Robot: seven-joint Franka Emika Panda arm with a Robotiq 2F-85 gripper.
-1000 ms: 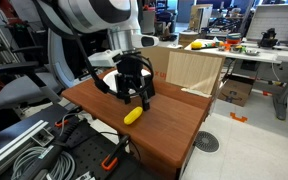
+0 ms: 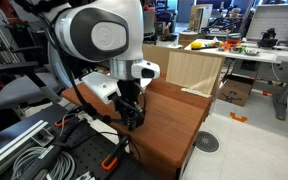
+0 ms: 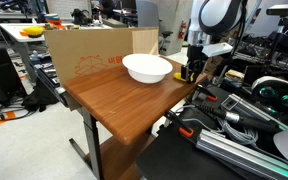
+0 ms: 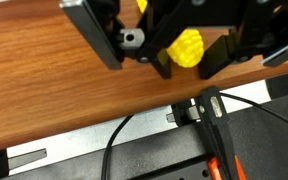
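A yellow object (image 4: 188, 47) lies on the brown wooden table, between the fingers of my gripper in the wrist view. The fingers are part open around it, and a dark finger (image 4: 219, 55) stands at its right. In exterior view 2 the yellow object (image 3: 182, 76) shows at the table's edge with my gripper (image 3: 190, 76) low over it. The arm hides it in exterior view 1, where my gripper (image 2: 134, 118) is down near the tabletop. A white bowl (image 3: 147, 68) stands on the table, mostly hidden behind the arm in exterior view 1.
The wooden tabletop (image 2: 179, 120) is clear to the right of the gripper. Upright boards (image 3: 89, 52) line its far side. Black rails and loose cables (image 3: 239, 132) lie beside the near edge; a black clamp with an orange part (image 4: 219, 135) is close to the gripper.
My arm has come down and toward the camera, over the yellow object. That object was plain to see a second ago in exterior view 1 and is now covered by the gripper.
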